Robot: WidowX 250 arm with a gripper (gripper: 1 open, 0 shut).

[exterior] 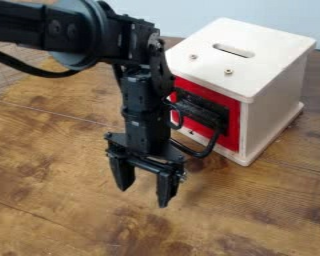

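Note:
The black gripper (pixel 144 184) hangs at the end of the arm in the middle of the camera view, above the wooden surface, its two fingers apart and pointing down with nothing between them. Behind it to the right stands a pale wooden box (pixel 266 88) with a slot and two small knobs on top. Its front has a red panel (pixel 232 135) with a dark centre, partly hidden by the arm and its cables.
The brown wood-grain surface (pixel 69 200) is bare on the left and in the foreground. A pale wall (pixel 190 10) runs along the back, behind the box.

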